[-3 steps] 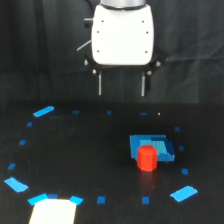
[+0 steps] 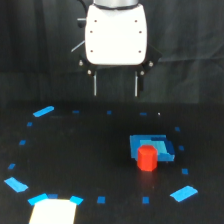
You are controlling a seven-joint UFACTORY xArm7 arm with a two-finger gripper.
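Note:
High above the table hangs my gripper [image 2: 115, 96], its two thin fingers [image 2: 95, 84] wide apart and only empty air between them. Well below it and to the right, a small red object [image 2: 147, 157] with a rounded outline stands at the front of a blue tray-like thing [image 2: 134, 142]. The red object covers part of the blue one, so whether it rests inside it or just in front cannot be told. At the bottom left, a cream-coloured block [image 2: 52, 212] is cut off by the frame's edge.
Blue tape strips [image 2: 184, 193] and small blue squares mark out the dark table. The middle and left of the marked area are bare. A dark curtain [image 2: 185, 60] hangs behind.
My gripper has shifted a little to the left, still high up and open. The red object, the blue one and the cream block have not moved.

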